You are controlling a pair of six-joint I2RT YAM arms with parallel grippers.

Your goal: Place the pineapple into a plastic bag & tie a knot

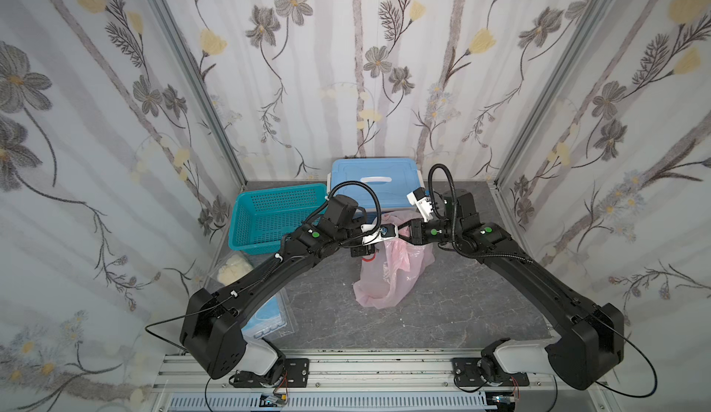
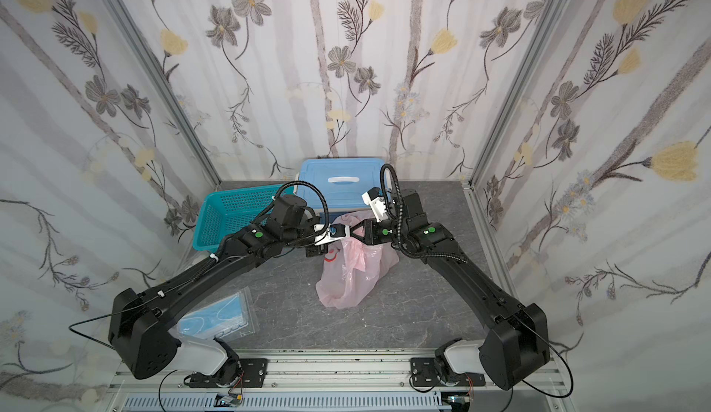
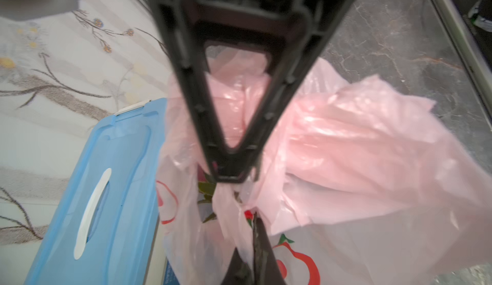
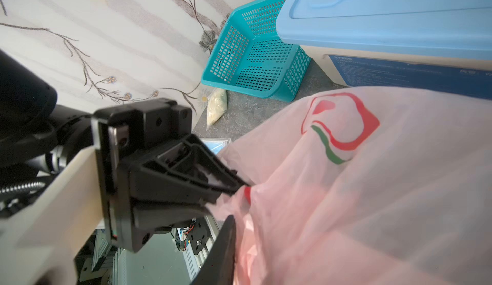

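A crumpled pink plastic bag (image 1: pixel 389 286) (image 2: pixel 348 286) lies at the middle of the table, with red and green print. In the left wrist view, small green leaves (image 3: pixel 206 187) show among its folds. My two grippers meet over the bag's top. My left gripper (image 1: pixel 385 233) is shut, with bag film around its tips. My right gripper (image 1: pixel 400 231) faces it from the right; in the right wrist view its fingers (image 4: pixel 215 249) are in the pink film, apart by some amount, and whether they grip it is unclear.
A blue-lidded box (image 1: pixel 375 175) stands at the back. A teal basket (image 1: pixel 251 219) sits at the back left. A small pale packet (image 4: pixel 216 108) and a clear tray with blue contents (image 2: pixel 214 317) lie at the left. The table's right side is clear.
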